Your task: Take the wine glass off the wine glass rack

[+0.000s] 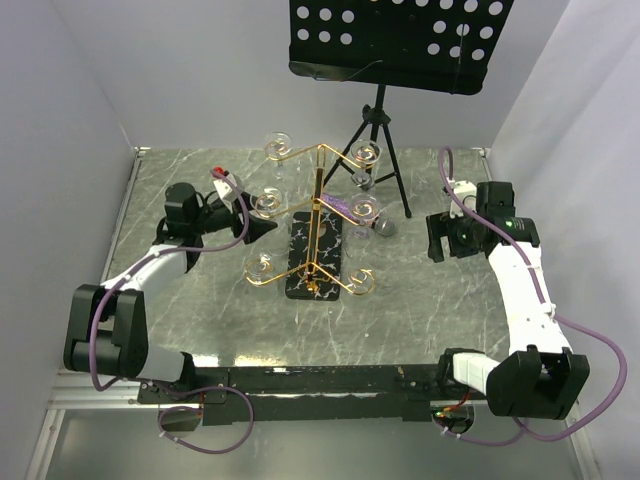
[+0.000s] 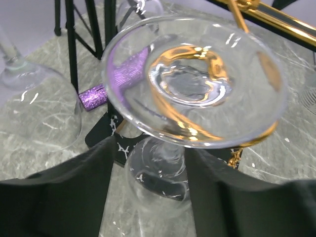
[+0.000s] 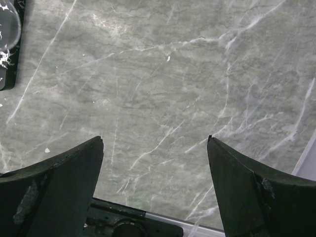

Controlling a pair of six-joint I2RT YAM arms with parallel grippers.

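A gold wine glass rack (image 1: 316, 215) stands on a black marbled base in the middle of the table, with clear glasses hanging upside down from its loops. At the middle-left loop hangs a wine glass (image 1: 267, 202). My left gripper (image 1: 264, 220) is beside it. In the left wrist view, this glass's broad foot (image 2: 192, 118) fills the centre, the gold loop showing beneath it. My left gripper is part open, its fingers to either side of the bowl below; contact cannot be told. The right gripper is open over bare table.
A black music stand (image 1: 378, 115) rises behind the rack. A microphone with a glittery purple handle (image 1: 340, 205) lies behind the rack's post. Other hanging glasses (image 2: 39, 108) are close by. Right of the rack, the marble table (image 1: 430, 300) is clear.
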